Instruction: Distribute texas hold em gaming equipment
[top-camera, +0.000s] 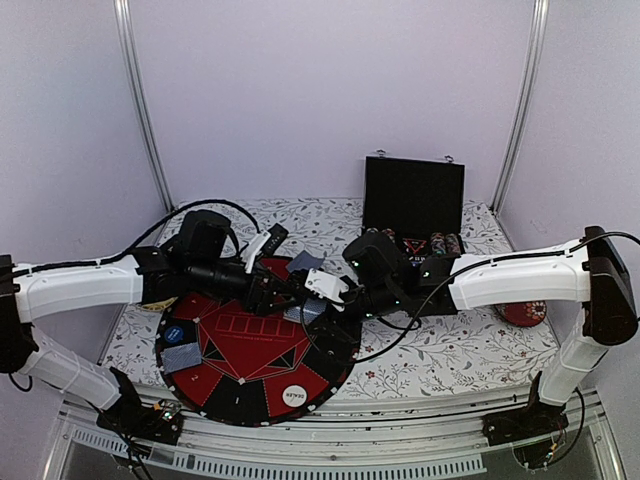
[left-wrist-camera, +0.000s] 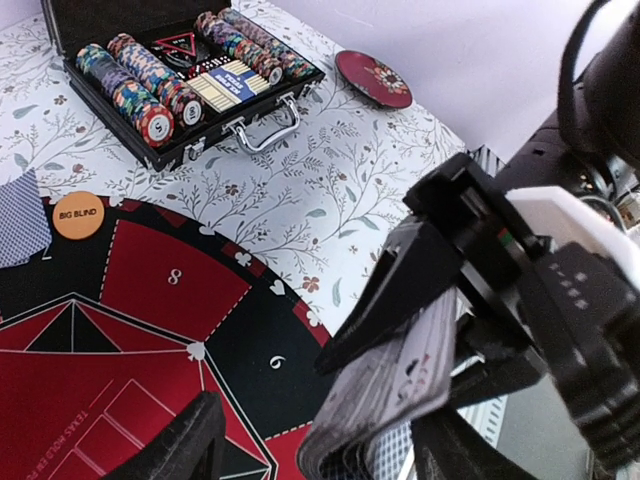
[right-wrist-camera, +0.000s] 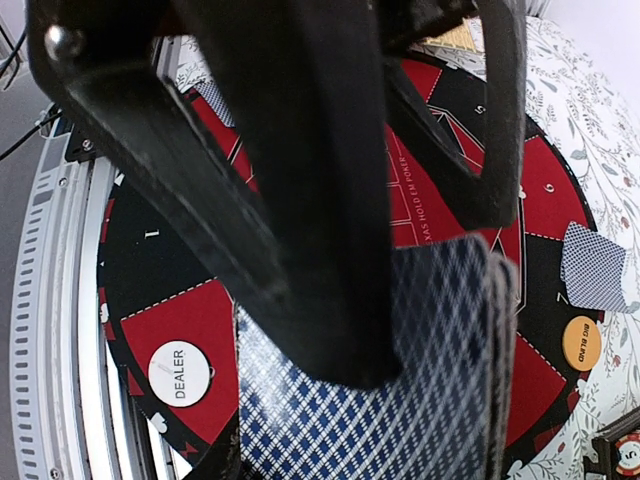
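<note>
My right gripper (top-camera: 322, 308) is shut on a deck of blue-backed cards, seen edge-on as a pale stack (left-wrist-camera: 385, 385) in the left wrist view. My left gripper is open, its fingers (left-wrist-camera: 185, 450) on either side of the deck's lower end; whether they touch it I cannot tell. A left finger crosses before the card backs in the right wrist view. Below lies the round red and black poker mat (top-camera: 240, 340). Separate cards lie at its far right (right-wrist-camera: 594, 268) and near left (top-camera: 181, 357), with the dealer button (right-wrist-camera: 179, 374) and orange big blind button (right-wrist-camera: 581, 343).
Behind the mat on the right stands an open black case (left-wrist-camera: 150, 145) with chips, dice and card boxes. A red dish (left-wrist-camera: 373, 79) sits at the right. Patterned tablecloth between case and dish is clear. The forearms reach in from opposite sides, and the grippers meet above the mat.
</note>
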